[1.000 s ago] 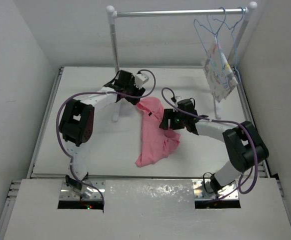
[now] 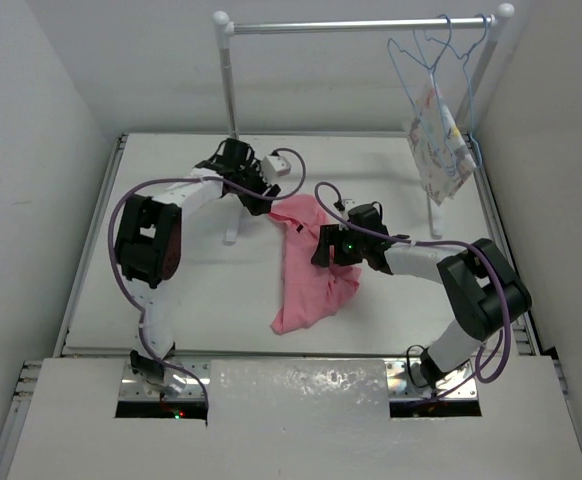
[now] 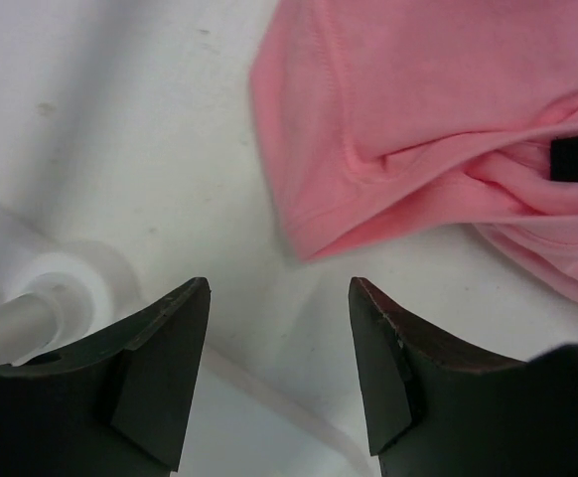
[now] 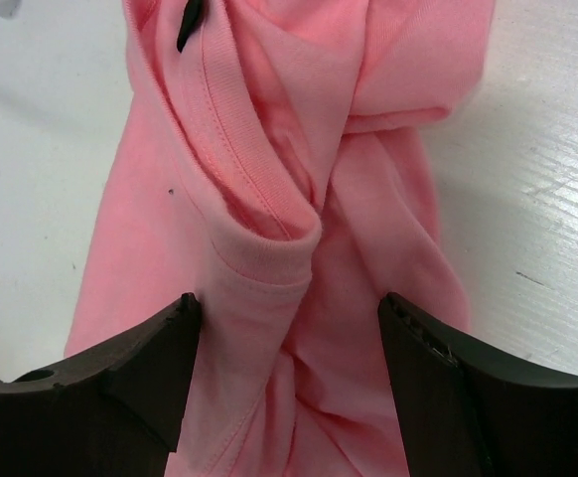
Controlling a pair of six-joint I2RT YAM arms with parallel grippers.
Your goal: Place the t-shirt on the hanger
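Observation:
Crumpled on the table lies the pink t-shirt (image 2: 306, 285), its folds bunched toward the upper part. My left gripper is open, and a corner of the pink cloth (image 3: 339, 189) lies just ahead of its fingertips, apart from them. Over the right side of the shirt, my right gripper (image 2: 328, 258) stands open. In the right wrist view a raised pink fold (image 4: 259, 253) runs between its spread fingers, not clamped. Blue hangers (image 2: 433, 70) hang from the rail at the upper right.
A metal rail (image 2: 341, 27) spans the back on white posts. A patterned cloth (image 2: 439, 145) hangs at its right end. In the left wrist view, a white post fitting (image 3: 66, 288) is close to the left finger. The table's left front is clear.
The left arm shifted to the left. My right gripper has moved slightly left over the shirt. The shirt lies as before.

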